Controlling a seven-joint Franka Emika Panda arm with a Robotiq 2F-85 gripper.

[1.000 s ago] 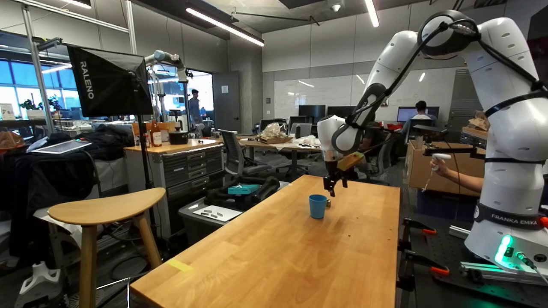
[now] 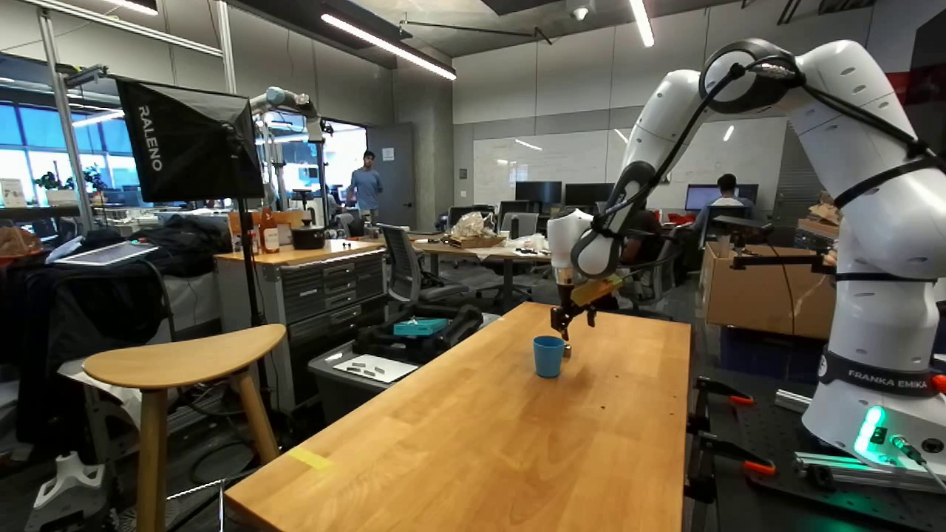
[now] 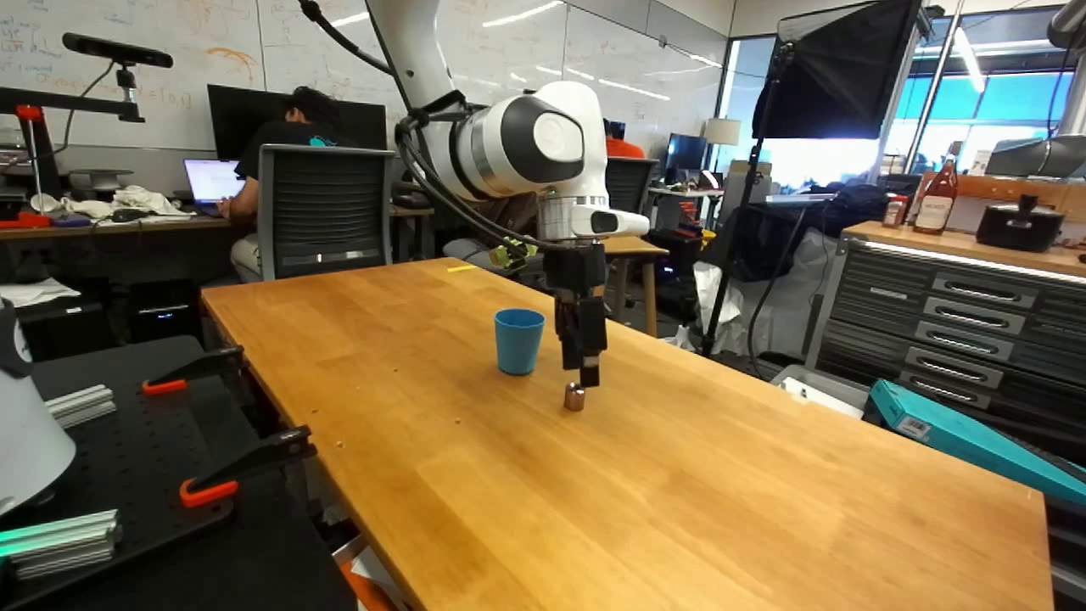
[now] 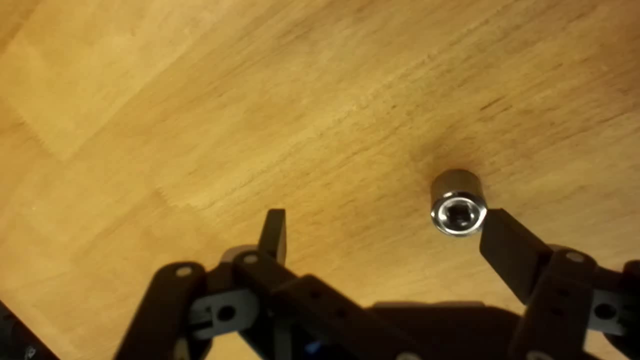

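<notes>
A small metal socket (image 4: 459, 204) stands upright on the wooden table, its open end facing the wrist camera. My gripper is open just above the tabletop, fingers wide apart. In the wrist view the socket appears close to the right finger (image 4: 510, 249), seemingly inside the gap; whether they touch I cannot tell. From the second exterior view, the socket (image 3: 574, 397) sits right below the gripper's fingertips (image 3: 590, 375). A blue cup (image 3: 518, 343) stands upright beside the gripper, and in the first exterior view this cup (image 2: 548, 356) partly covers the socket (image 2: 567, 351).
The rest of the wooden table (image 2: 497, 434) is mostly bare. Black clamps with orange tips grip the edge on the robot's side. A stool (image 2: 186, 359) stands off the table's near left end.
The gripper has moved a little left and lower in the first exterior view, close to the socket. Cup and socket stay put. The hand with a white controller near the arm's base is mostly out of sight.
</notes>
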